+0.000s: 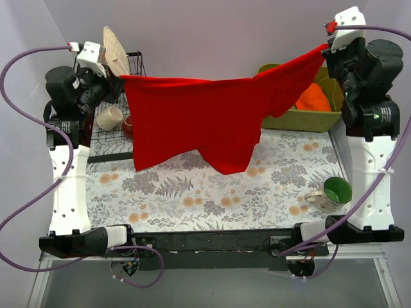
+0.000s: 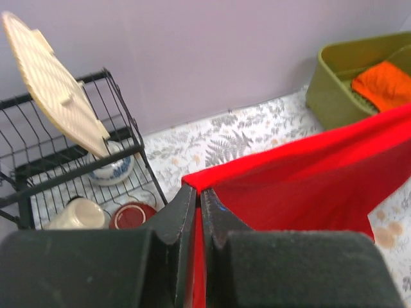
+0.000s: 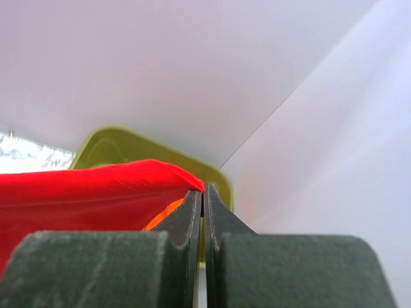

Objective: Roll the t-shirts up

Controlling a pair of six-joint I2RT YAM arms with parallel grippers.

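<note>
A red t-shirt [image 1: 199, 115] hangs stretched between my two grippers, raised above the table in the top view. At its left corner my left gripper [image 1: 121, 79] is shut on the cloth; in the left wrist view the red fabric [image 2: 295, 179] runs from the fingertips off to the right. The opposite corner is pinched in my right gripper [image 1: 326, 49], and the right wrist view shows the cloth [image 3: 96, 192] leaving the fingertips to the left. Its lower edge hangs uneven, with a point near the middle.
A black dish rack [image 2: 70, 147] with a round woven board, a cream cup [image 2: 78, 214] and a red cup stands at back left. A green bin [image 1: 302, 120] holding orange cloth [image 1: 313, 98] is at back right. A mug [image 1: 331, 194] stands front right. The front of the floral tabletop [image 1: 212, 205] is clear except for the mug.
</note>
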